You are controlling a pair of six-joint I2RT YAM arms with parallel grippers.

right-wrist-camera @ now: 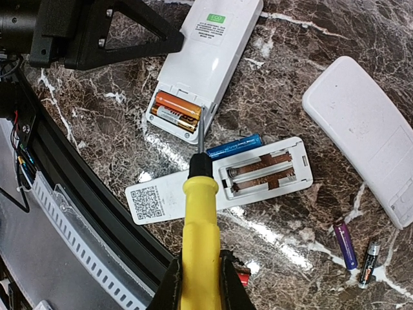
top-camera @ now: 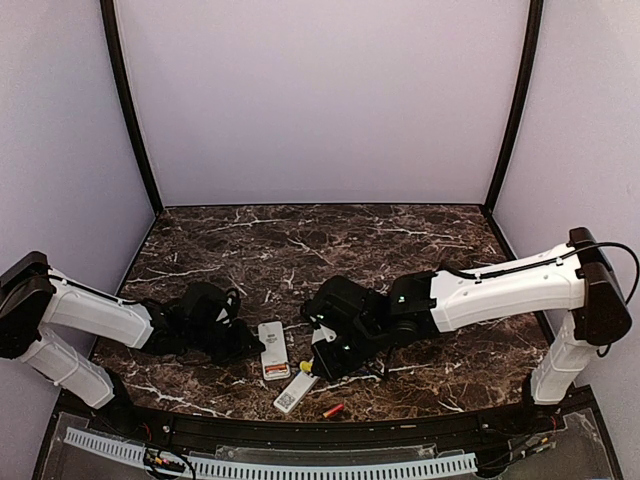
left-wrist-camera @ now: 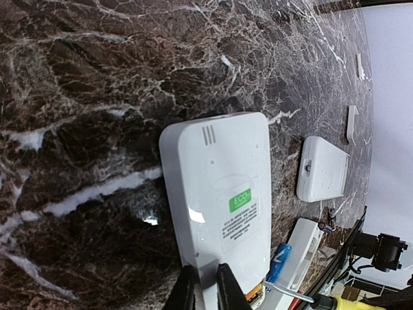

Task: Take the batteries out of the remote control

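A white remote with an ECO label lies on the marble table, two batteries in its open compartment. My left gripper is shut on this remote's side. My right gripper is shut on a yellow screwdriver, whose metal tip reaches to the right end of the upper battery. Below lies a second remote with an empty compartment, a blue battery beside it.
A white casing lies at the right in the right wrist view, with purple and black batteries below it. The table's front rail runs close by. The back of the table is clear.
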